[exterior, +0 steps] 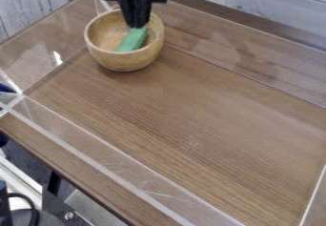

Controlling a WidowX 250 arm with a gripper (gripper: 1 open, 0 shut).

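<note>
A wooden bowl point(109, 60) sits on the wooden table point(178, 144) at the upper left of the camera view, with a green oblong object point(132, 40) inside it. My dark gripper point(135, 15) hangs just above the bowl, over the green object, its upper part cut off by the top edge. It is too dark and small to tell how its fingers stand.
The table is clear to the right of and below the bowl. A dark gap and some hardware point(18, 209) show at the lower left corner, beyond the table's edge.
</note>
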